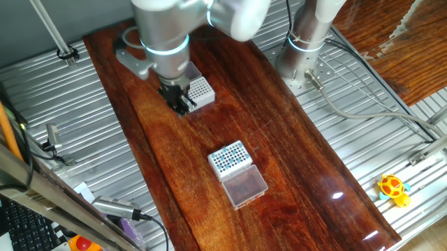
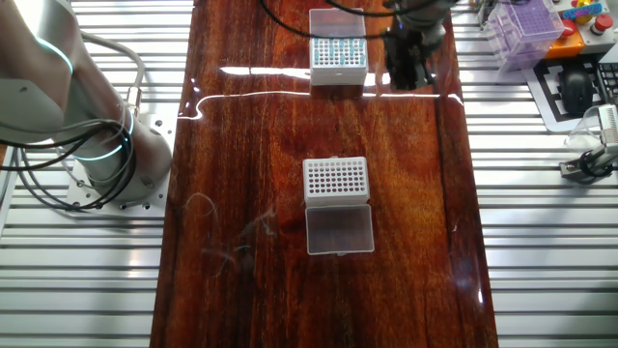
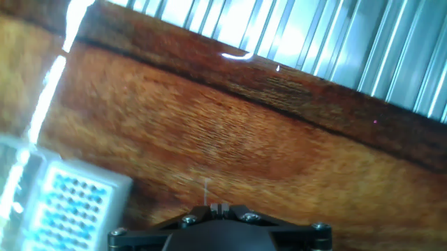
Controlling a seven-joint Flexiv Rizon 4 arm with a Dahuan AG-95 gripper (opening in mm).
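Note:
My gripper [image 1: 186, 109] hangs above the wooden board, blurred, and in exterior view 1 it overlaps the left side of the far white rack [image 1: 200, 93]. In exterior view 2 the gripper [image 2: 409, 79] appears to the right of the rack with blue-marked holes [image 2: 339, 54]. Its fingertips [image 3: 213, 209] come together at the bottom of the wrist view, and nothing clear shows between them. The blue-marked rack [image 3: 70, 206] is at lower left there. The plain rack [image 2: 335, 180] shows rows of dark holes. Both racks have clear lids folded open.
Bare wooden board [image 1: 272, 139] surrounds the racks, with slatted metal table beyond its edges. A toy turtle [image 1: 392, 186] lies at right. In exterior view 2 a purple box [image 2: 529, 29] and a mouse [image 2: 576, 92] are at upper right. Cables hang from the arm.

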